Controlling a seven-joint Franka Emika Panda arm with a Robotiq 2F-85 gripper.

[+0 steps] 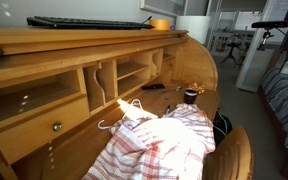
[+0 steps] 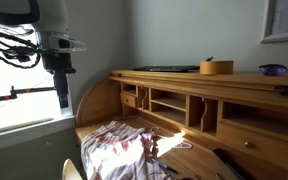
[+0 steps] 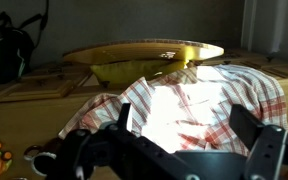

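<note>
A red-and-white checked cloth lies rumpled over the desk top, partly bleached by sunlight. In exterior view 2 the same cloth is spread on the near part of the desk. My gripper is open in the wrist view, its black fingers wide apart with nothing held between them. The cloth shows beyond and between those fingers. High at the left of exterior view 2, the dark arm and gripper hang before the window, well clear of the cloth.
A wooden hutch with cubbies and drawers lines the desk's back. A dark cup, a black object and several small items rest beyond the cloth. A curved wooden chair back stands at the desk's front edge.
</note>
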